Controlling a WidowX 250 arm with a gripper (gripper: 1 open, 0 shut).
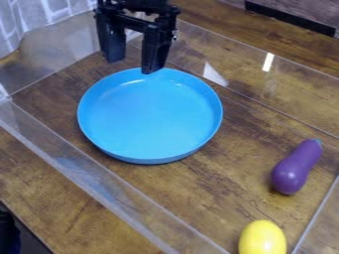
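Observation:
My black gripper [133, 54] hangs at the top centre of the camera view, open, its two fingers spread wide with nothing seen between them. It is over the back edge of a round blue plate [150, 116], which is empty. A purple eggplant [295, 167] lies on the wooden surface to the right of the plate, and a yellow oval object [263, 239] lies at the bottom right.
Clear plastic walls or edges run along the left and the right side of the wooden surface [159, 198]. Bare wood shows in front of the plate and at the back right.

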